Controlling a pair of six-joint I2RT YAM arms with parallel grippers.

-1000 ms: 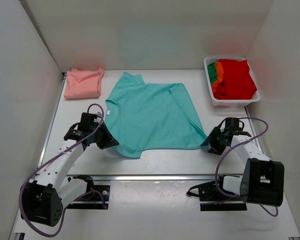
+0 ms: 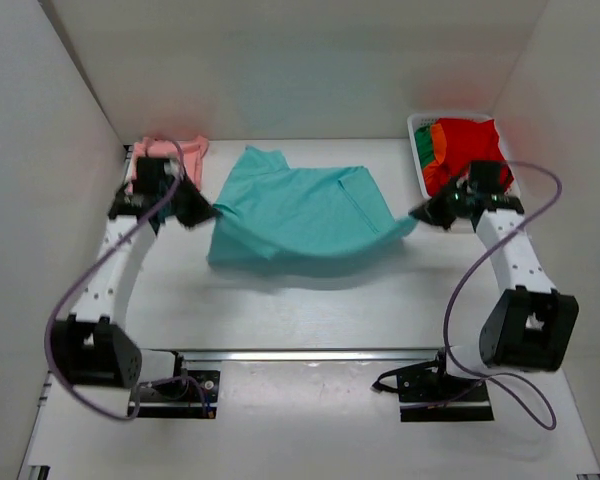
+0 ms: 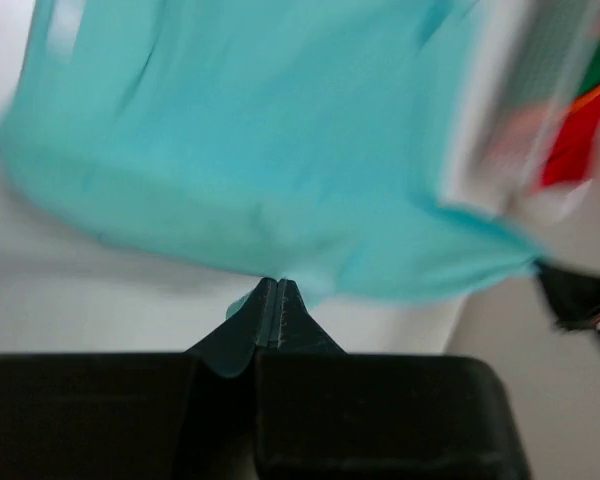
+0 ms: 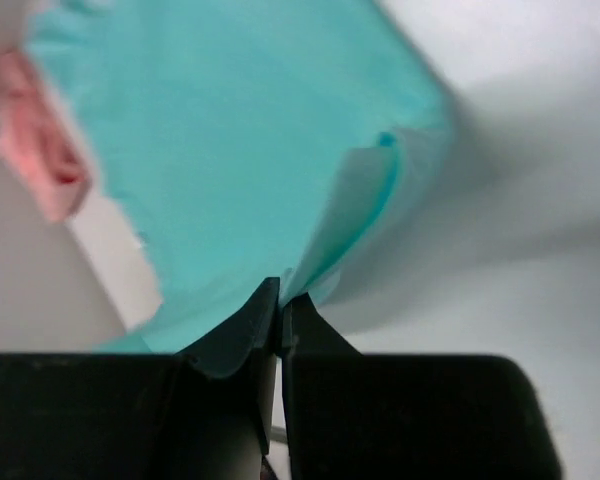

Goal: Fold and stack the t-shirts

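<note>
A teal t-shirt (image 2: 298,210) lies over the middle of the table, its near edge lifted and sagging between my two grippers. My left gripper (image 2: 216,212) is shut on the shirt's near left corner; in the left wrist view the teal cloth (image 3: 270,220) runs up to the closed fingertips, blurred. On the near right corner my right gripper (image 2: 414,216) is shut, and a fold of cloth (image 4: 345,215) comes out from between its tips in the right wrist view. A folded pink shirt (image 2: 196,150) lies at the back left, partly behind the left arm.
At the back right stands a white basket (image 2: 416,135) with red, orange and green cloth (image 2: 462,145) inside, close behind the right arm. The table's front strip (image 2: 290,325) is bare up to the metal rail (image 2: 300,355).
Both grippers have swung away from the front edge toward the back, carrying the teal shirt's near edge up with them. The pink shirt and the basket have stayed put.
</note>
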